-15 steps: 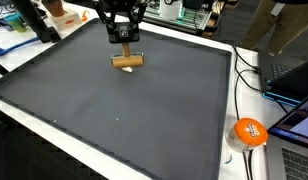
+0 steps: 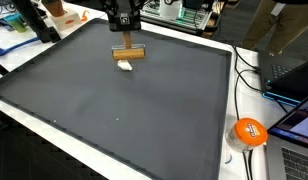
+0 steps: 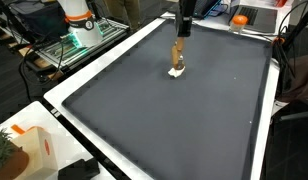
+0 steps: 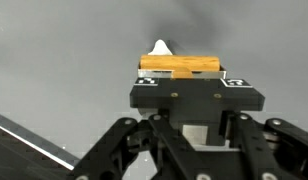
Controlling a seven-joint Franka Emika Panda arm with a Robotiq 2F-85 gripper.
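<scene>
A wooden T-shaped piece, a cylindrical bar [image 2: 129, 53] with an upright stem, is under my gripper [image 2: 126, 33], which is shut on the stem. Seen from exterior view 2, the wood [image 3: 178, 50] hangs below the gripper [image 3: 183, 32]. In the wrist view, the bar [image 4: 182, 63] lies crosswise just past the fingers, its stem running back between them. Close beside the bar rests a small white pointed object [image 4: 161, 48] on the grey board; exterior view 2 shows this white object [image 3: 176, 71] just below the wood. Whether the wood touches the board, I cannot tell.
Most of the grey board [image 2: 134, 110] is bare. An orange-topped round container [image 2: 247, 134] stands off its right side near the laptops [image 2: 292, 158]. Pots [image 2: 62, 15] and cables stand beyond the far left edge.
In exterior view 1, the gripper and the wooden piece have shifted up in the picture during the last second. The white object, mostly hidden before, now shows clear below the bar.
</scene>
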